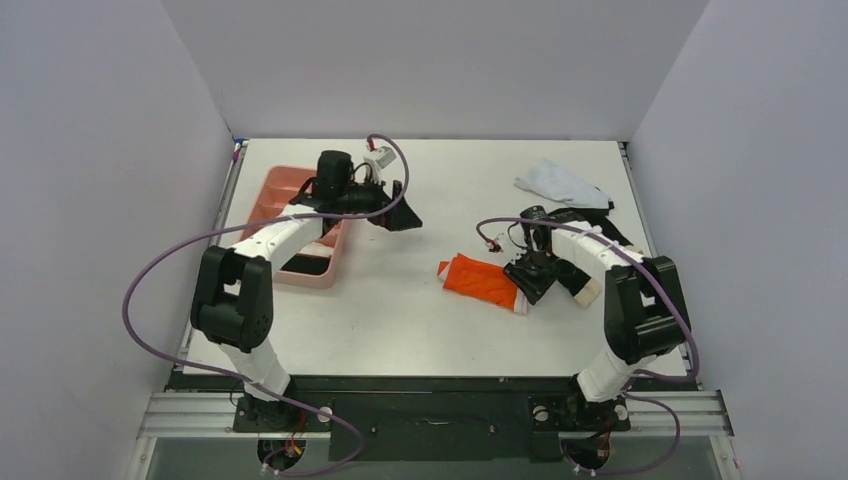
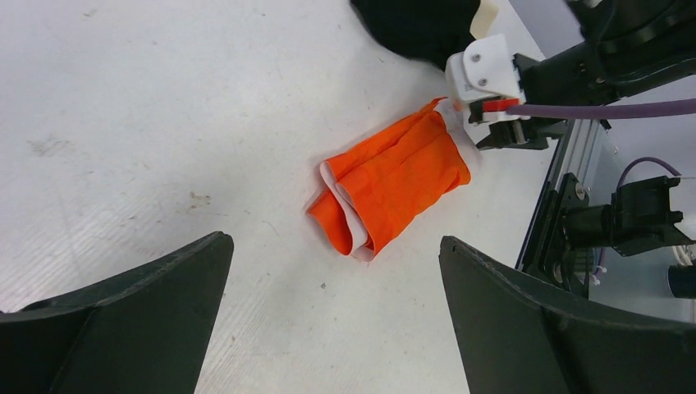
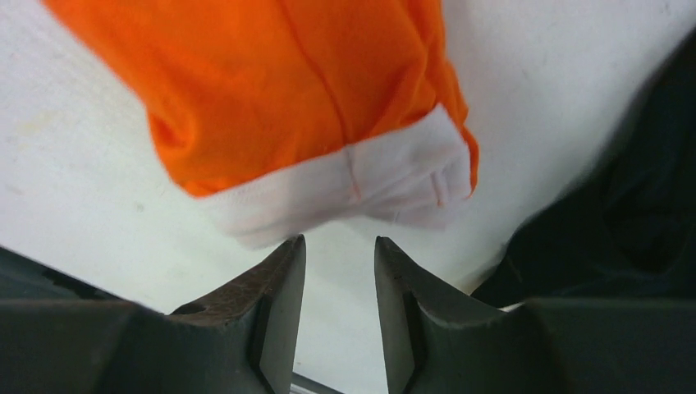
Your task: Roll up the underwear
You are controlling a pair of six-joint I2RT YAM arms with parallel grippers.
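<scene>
The orange underwear lies folded into a flat strip at the middle right of the table, a white waistband at its right end. In the left wrist view the strip shows a folded end with white edging nearest me. My left gripper is open and empty, up and left of the cloth. My right gripper is at the waistband end, its fingers parted. In the right wrist view the waistband lies just beyond the fingertips, with no cloth clearly between them.
A pink divided box stands at the left, dark and light items in its compartments. Black garments and a pale blue cloth lie at the right, close to the right arm. Front centre of the table is clear.
</scene>
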